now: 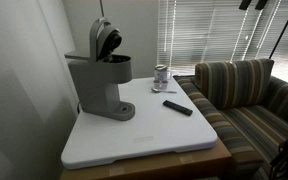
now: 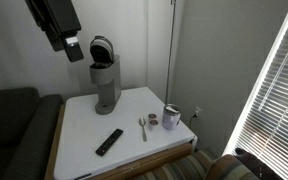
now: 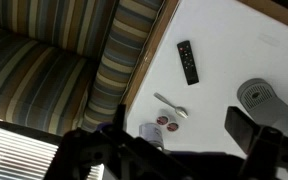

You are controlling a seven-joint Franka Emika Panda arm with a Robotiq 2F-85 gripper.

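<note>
My gripper hangs open above the white table, its fingers far apart and nothing held between them. A grey coffee machine (image 1: pixel 96 85) stands on the table, its top lid tipped up; from above, the wrist view shows the machine (image 3: pixel 266 102) at the right. Near the table's far end stands a pale, patterned mug-like container (image 2: pixel 171 117). Beside it lie a spoon (image 3: pixel 170 105) and two small round pods (image 3: pixel 167 121). A black remote (image 3: pixel 188 62) lies flat, apart from them.
A striped sofa (image 1: pixel 232 85) borders one side of the table, and window blinds (image 1: pixel 204 35) hang behind. Walls stand close to the coffee machine. Much of the white tabletop (image 2: pixel 82 150) is bare.
</note>
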